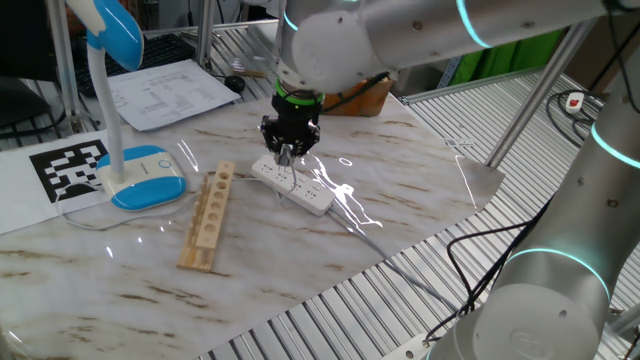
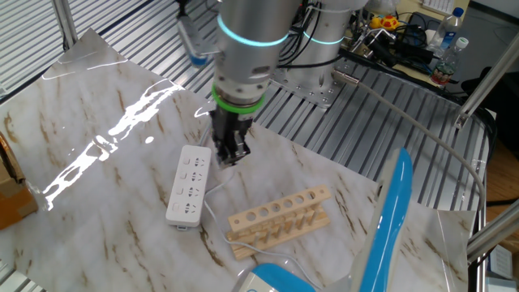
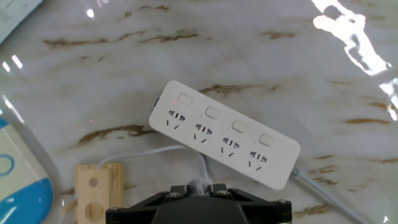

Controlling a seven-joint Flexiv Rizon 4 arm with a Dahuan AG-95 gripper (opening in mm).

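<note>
A white power strip [image 3: 225,134] with several sockets and switches lies flat on the marbled table, its sockets uncovered in the wrist view. My gripper is shut on the plug end of a thin white cable [image 3: 152,150], at the bottom of that view. The plug itself is small and blurred there, its prongs not discernible. In exterior view 1 my gripper [image 1: 285,155] appears over the far end of the strip [image 1: 292,185]. From exterior view 2, the gripper [image 2: 227,160] hangs beside the strip [image 2: 190,186], apart from its surface.
A wooden test tube rack [image 2: 280,219] stands near the strip. Beyond it is a blue and white lamp [image 1: 145,180], from which the thin cable runs. A brown box [image 1: 355,98] sits at the table's back. Bare tabletop lies in front of the rack.
</note>
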